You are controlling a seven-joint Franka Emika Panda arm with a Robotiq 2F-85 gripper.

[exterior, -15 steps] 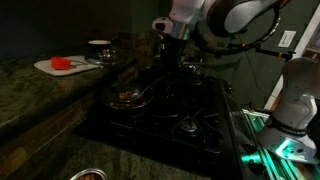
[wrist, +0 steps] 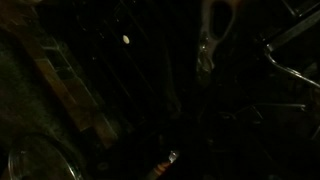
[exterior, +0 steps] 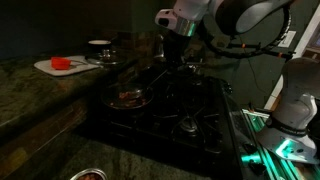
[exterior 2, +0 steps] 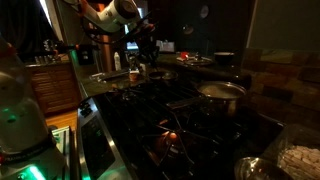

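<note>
My gripper [exterior: 173,58] is a dark shape below the white arm, over the far part of the stove. In exterior view 2 the gripper [exterior 2: 147,54] hangs at upper left, above the burners and apart from the near pan. Against the dark background its fingers blend in, so how they stand and what lies between them cannot be made out. A round pan [exterior: 126,96] sits on the stove's left side in exterior view 1; from the other side, this pan [exterior 2: 221,91] shows a dark handle pointing left. The wrist view is very dark.
Black burner grates [exterior: 188,124] fill the middle. A metal bowl [exterior: 90,174] stands at the near edge, beside the stove. On the left counter lies a white tray [exterior: 66,66] with a red item [exterior: 62,63]. Another pan [exterior 2: 160,73] stands farther back.
Within the last second the arm and gripper have shifted slightly up and to the right in exterior view 1. The bowl and tray have stayed in place.
</note>
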